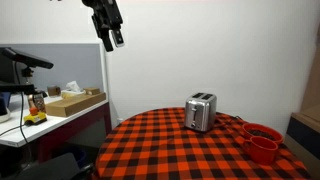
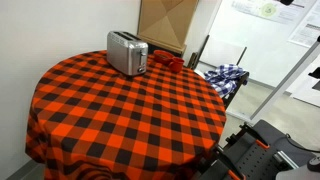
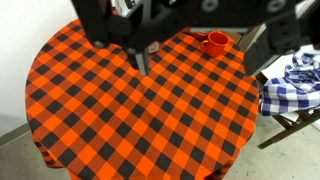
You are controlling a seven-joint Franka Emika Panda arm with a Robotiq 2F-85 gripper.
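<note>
A silver two-slot toaster [image 1: 200, 112] stands upright on a round table covered with a red-and-black checked cloth [image 1: 150, 140]; it shows in both exterior views [image 2: 126, 54]. Right of it are a red mug [image 1: 261, 150] and a red pan-like vessel [image 1: 250, 130] with a dark inside. The wrist view shows one red mug [image 3: 215, 43] near the top. High above the table's left side in exterior view 1 hangs my gripper [image 1: 113, 44], open and empty, clear of everything. Its dark, blurred parts fill the upper wrist view and hide most of the toaster.
A blue-and-white checked cloth [image 2: 225, 72] lies beyond the table's far right edge. At the left, a white side table [image 1: 35, 125] carries a cardboard box [image 1: 75, 103] and small items. Much of the tabletop in front of the toaster is bare.
</note>
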